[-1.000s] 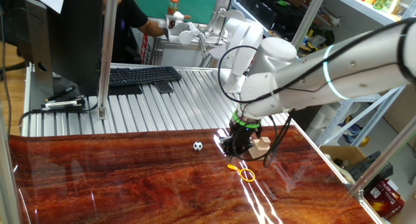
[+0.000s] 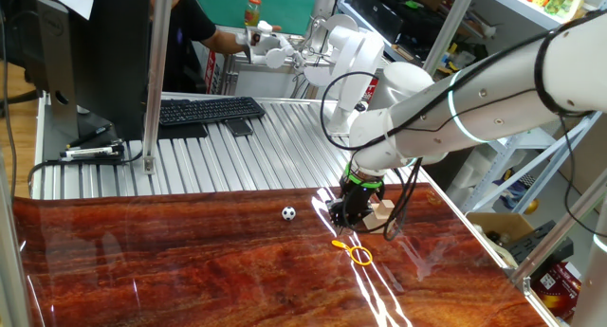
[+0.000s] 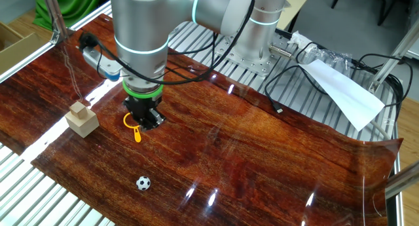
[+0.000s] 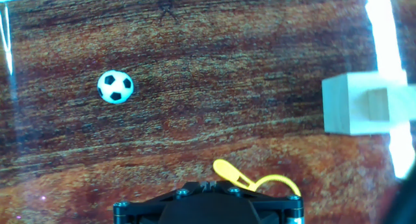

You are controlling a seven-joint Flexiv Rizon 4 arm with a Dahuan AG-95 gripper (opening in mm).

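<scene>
My gripper hangs above the glossy wood-grain sheet, its black fingertips together at the bottom of the wrist view with nothing visible between them. A yellow-orange loop with a flat tab (image 4: 234, 174) lies just beyond the fingertips, partly hidden by the gripper. In exterior view 2 that loop (image 3: 137, 134) is beside and below the gripper (image 3: 152, 123). A small black-and-white ball (image 4: 116, 87) rests apart from it, at upper left of the wrist view. On the right stands a pale wooden block (image 4: 344, 106) with a smaller block (image 4: 378, 104) on top.
A keyboard (image 2: 211, 109) lies on the slatted metal table behind the sheet. Cables and a white paper sheet (image 3: 342, 94) are near the arm's base. Metal posts (image 2: 157, 76) rise at the table edges. The sheet's broad middle is clear in exterior view 2.
The upper part of the arm has shifted slightly leftward in exterior view 1, while the gripper has barely moved. The ball, loop and blocks have stayed in place.
</scene>
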